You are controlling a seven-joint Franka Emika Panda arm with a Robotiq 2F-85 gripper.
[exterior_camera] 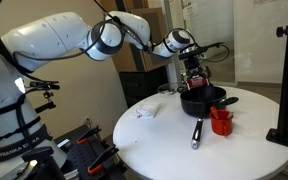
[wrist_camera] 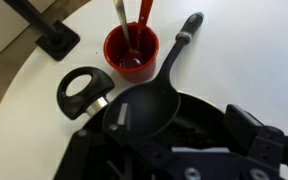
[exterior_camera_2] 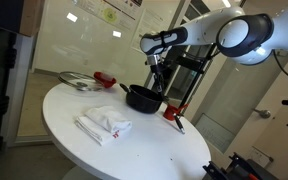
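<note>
A black spoon (wrist_camera: 154,103) rests with its broad head inside the dark pan (wrist_camera: 197,108). Its handle (exterior_camera: 197,132) leans out over the rim toward the table. The pan (exterior_camera: 206,98) stands on the white round table, its stubby handle (wrist_camera: 84,92) visible in the wrist view. Above the pan hangs my gripper (exterior_camera: 194,76), open and apart from the spoon. In the wrist view, the gripper has its fingers spread, with nothing held between them. A red cup (wrist_camera: 131,53) with utensils in it sits beside the pan.
A crumpled white cloth (exterior_camera_2: 103,124) lies on the table. Beyond the pan are a red bowl (exterior_camera_2: 104,79) and a glass lid (exterior_camera_2: 80,77). A black post (exterior_camera: 286,75) stands at the table's right edge. The near tabletop (exterior_camera: 164,150) is clear.
</note>
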